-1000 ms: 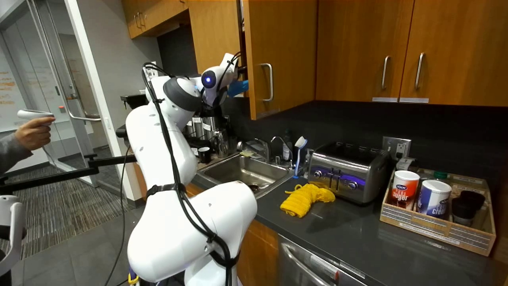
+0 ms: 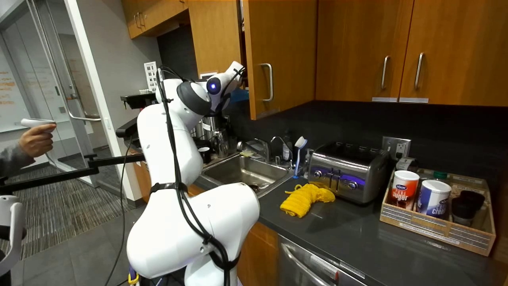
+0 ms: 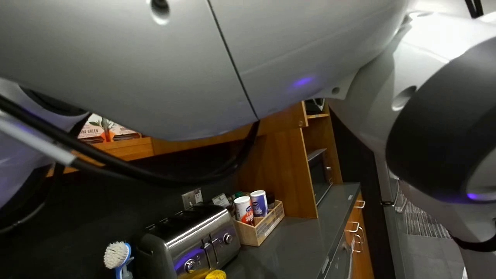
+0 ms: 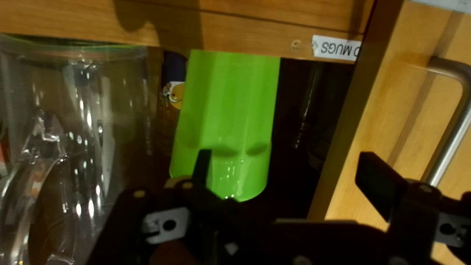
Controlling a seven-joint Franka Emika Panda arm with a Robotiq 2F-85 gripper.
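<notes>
In the wrist view my gripper is open, its fingers wide apart with nothing held. A bright green cup (image 4: pixel 234 115) stands inside the cupboard, beyond the left fingertip (image 4: pixel 202 165), which overlaps its lower part. The right fingertip (image 4: pixel 375 176) lies in front of the wooden cupboard door (image 4: pixel 353 190). To the left is a clear glass mug (image 4: pixel 84 132) with a handle. Exterior view 1 has the arm's wrist (image 2: pixel 228 81) raised at the open door (image 2: pixel 285 52), which hides the fingers.
A label (image 4: pixel 336 47) and shelf edge (image 4: pixel 247 33) run along the top of the wrist view. The metal door handle (image 4: pixel 454 119) projects at the right. Below lie the sink (image 2: pixel 247 171), yellow cloth (image 2: pixel 307 198), toaster (image 2: pixel 350 171) and a box of canisters (image 2: pixel 438 228).
My arm has moved a little right in exterior view 1, its wrist shifting toward the open cupboard door and tilting. The cloth, toaster and box have stayed put.
</notes>
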